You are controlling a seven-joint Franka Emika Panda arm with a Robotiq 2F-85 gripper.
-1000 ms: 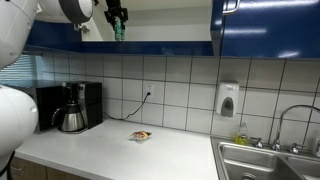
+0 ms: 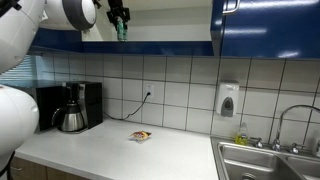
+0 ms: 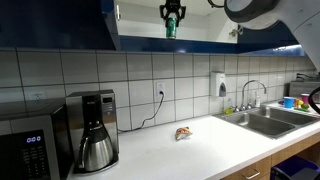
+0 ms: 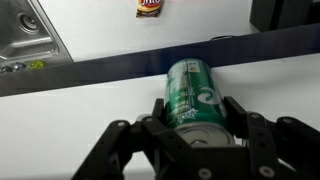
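A green can (image 4: 191, 90) with a silvery end is gripped in the wrist view, a finger on each side of it. My gripper (image 2: 119, 15) is shut on the can, high up at the open cupboard shelf. In exterior view 1 the can (image 2: 122, 32) hangs below the gripper in front of the pale cupboard interior. Exterior view 2 shows the can (image 3: 172, 27) upright, near the level of the blue shelf edge (image 3: 205, 46). Whether its base touches the shelf, I cannot tell.
Far below, a snack packet (image 2: 139, 136) lies on the white counter (image 2: 130, 157). A steel sink (image 2: 258, 163) is at the right, with a coffee maker (image 3: 95, 130) and a microwave (image 3: 28, 150) at the other end. A blue cupboard door (image 2: 268, 30) stands beside the open shelf.
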